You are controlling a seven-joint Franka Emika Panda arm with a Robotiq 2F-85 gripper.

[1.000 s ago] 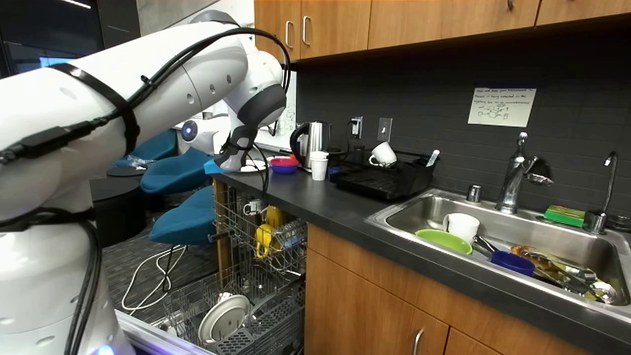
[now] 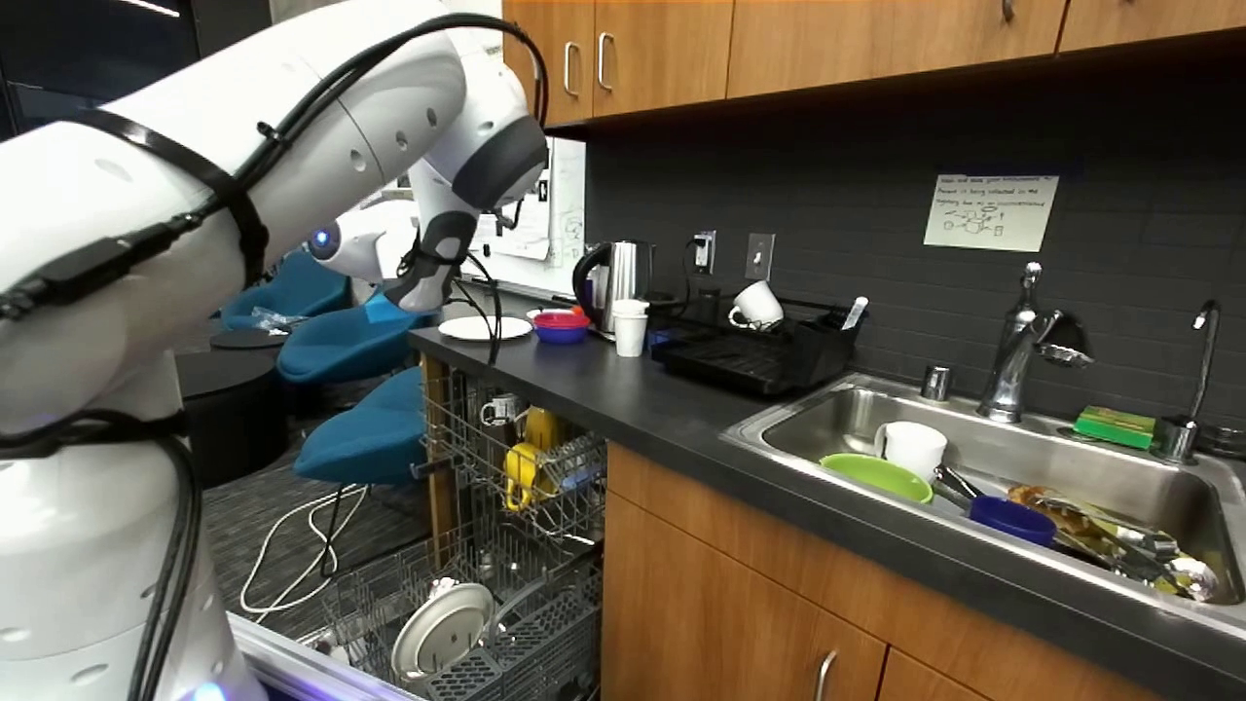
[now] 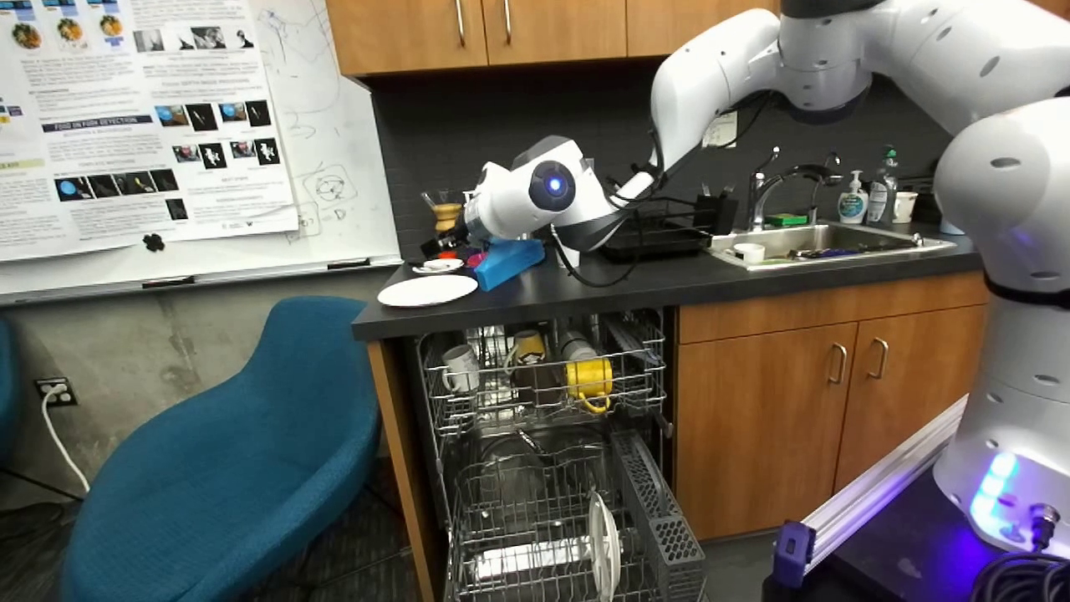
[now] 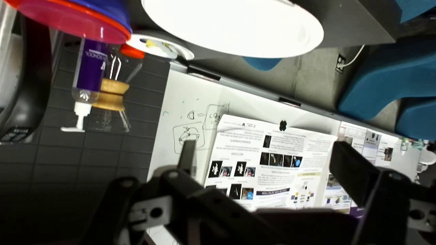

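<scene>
My gripper is open, its two dark fingers wide apart with nothing between them. Behind that gap, farther off, is the whiteboard with a printed poster [image 4: 261, 163]. A large white plate [image 4: 245, 24] shows at the top of the wrist view; it lies at the left end of the counter [image 3: 428, 291]. In exterior view 2 the arm's wrist [image 3: 552, 186] hangs over that end of the counter, its fingertips hard to make out. Stacked red and blue bowls [image 2: 562, 326] stand near the plate, with a smaller plate [image 4: 161, 45] behind.
Below the counter, the open dishwasher has mugs in its upper rack [image 3: 481, 406] and a plate [image 2: 444, 629] in the lower one. A kettle [image 2: 616, 280], paper cups [image 2: 630, 329] and black drying rack [image 2: 748, 356] line the counter. Dishes fill part of the sink [image 2: 806, 426].
In exterior view 1 the arm has shifted left and slightly upward, uncovering more of the large white plate. The dishes and racks look unmoved.
</scene>
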